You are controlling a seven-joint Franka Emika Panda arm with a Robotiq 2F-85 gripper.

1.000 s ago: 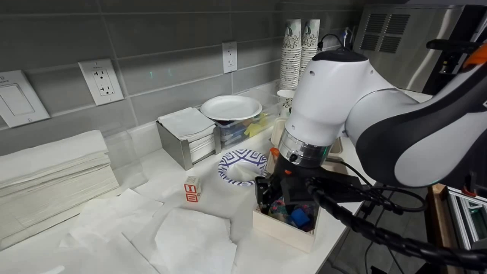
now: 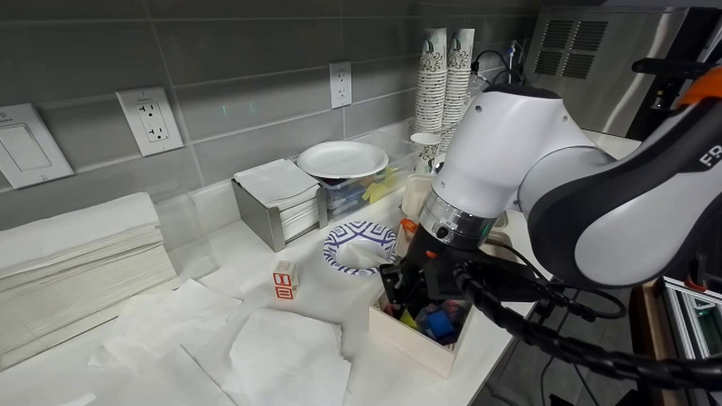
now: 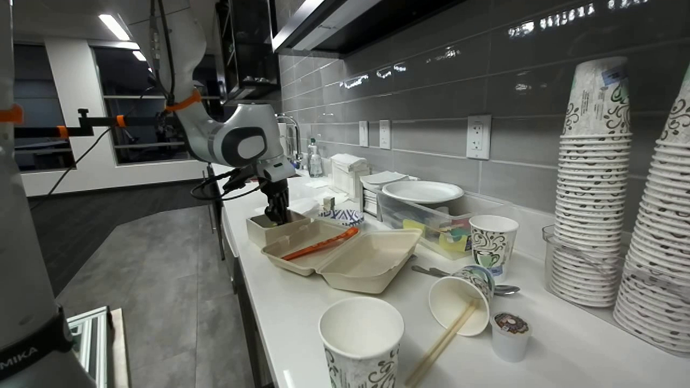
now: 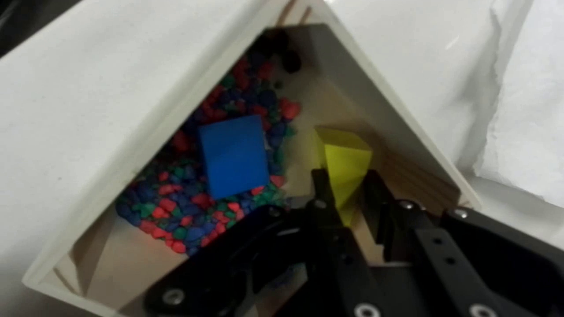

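In the wrist view, a yellow block (image 4: 346,164) stands between the black fingers of my gripper, which is shut on it. Both are inside an open wooden box (image 4: 158,105). A blue block (image 4: 235,156) lies in the same box, left of the gripper, on a bed of red, green and blue pebbles (image 4: 179,211). From exterior view 1, the gripper reaches down into the box (image 2: 406,340), and a bit of the yellow block (image 2: 408,320) shows below it. The lower part of the yellow block is hidden by the fingers.
A letter block (image 2: 285,280) and a patterned bowl (image 2: 359,247) stand beyond the box. Loose paper sheets (image 2: 291,358) cover the counter to its left. An open takeout container (image 3: 372,258) with an orange utensil sits close beside the box. Paper cups (image 3: 360,330) stand farther along.
The box has shifted slightly left in exterior view 1. The arm's wrist has moved a little right and tilted. The yellow block now shows below the gripper, where it was not visible before.
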